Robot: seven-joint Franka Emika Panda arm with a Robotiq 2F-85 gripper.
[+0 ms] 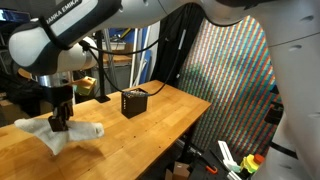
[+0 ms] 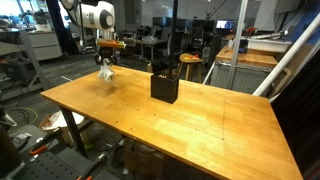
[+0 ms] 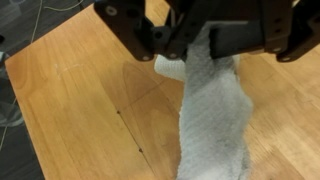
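A white cloth (image 1: 65,134) hangs bunched from my gripper (image 1: 60,122) at the left end of the wooden table. In the wrist view the pale cloth (image 3: 213,120) runs down from between the dark fingers, which are shut on it. Exterior view 2 has the cloth (image 2: 105,73) at the far left corner, below the gripper (image 2: 104,62). Whether its lower folds still touch the table is hard to tell.
A black box (image 1: 134,103) stands on the table, right of the cloth; exterior view 2 also has this black box (image 2: 164,87). A yellow object (image 1: 86,85) is fixed to the arm, just above the gripper. Much of the table (image 2: 220,130) is bare.
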